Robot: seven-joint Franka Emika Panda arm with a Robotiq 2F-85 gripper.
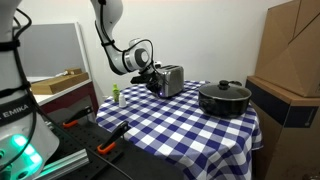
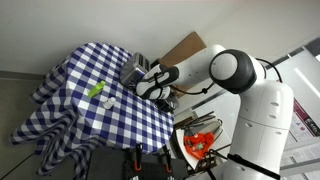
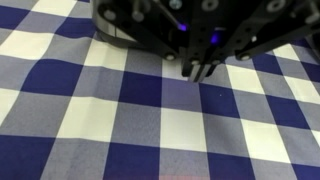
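My gripper is shut, and nothing shows between its fingertips, which are just above the blue-and-white checked cloth. In the first exterior view the gripper [image 1: 154, 86] hangs low at the near left side of a silver toaster [image 1: 172, 80]. The second exterior view has the toaster [image 2: 132, 69] standing just behind the gripper, partly hidden by the arm. A metallic edge, likely the toaster's base [image 3: 112, 38], shows at upper left in the wrist view. I cannot tell whether gripper and toaster touch.
A black lidded pot [image 1: 224, 98] stands on the right of the table. Toward the left are a green item [image 1: 115, 93] and a small white item [image 1: 122, 101]. The checked cloth [image 1: 180, 125] is clear in the middle and front. Cardboard boxes [image 1: 285, 80] rise beyond the pot.
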